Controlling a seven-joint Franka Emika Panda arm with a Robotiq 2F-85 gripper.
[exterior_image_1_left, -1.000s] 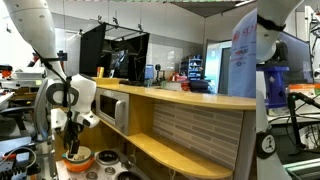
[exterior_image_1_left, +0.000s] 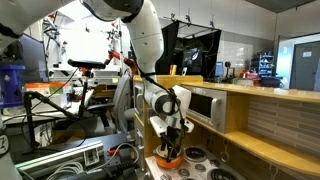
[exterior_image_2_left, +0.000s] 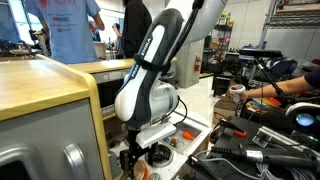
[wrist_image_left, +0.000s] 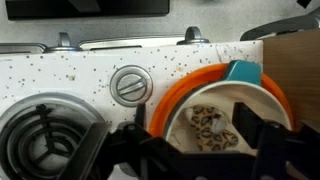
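An orange pot (wrist_image_left: 160, 118) with a pale inside sits on the white stove top, and a patterned brown-and-white thing (wrist_image_left: 207, 118) lies in it. Across its upper rim is a teal piece (wrist_image_left: 243, 72). In the wrist view my gripper is over the pot, its black fingers (wrist_image_left: 130, 140) part open. Nothing shows gripped between them. The first exterior view has the gripper (exterior_image_1_left: 168, 146) low over the orange pot (exterior_image_1_left: 170, 163), though the fingertips are too small to make out there. Part of the pot's near side is hidden by the gripper.
A coiled burner (wrist_image_left: 45, 140) and a knob (wrist_image_left: 129, 86) lie left of the pot in the wrist view. A brown panel (wrist_image_left: 292, 75) is close on its right. A microwave (exterior_image_1_left: 204, 106) and a long wooden shelf (exterior_image_1_left: 270, 150) stand beside the stove.
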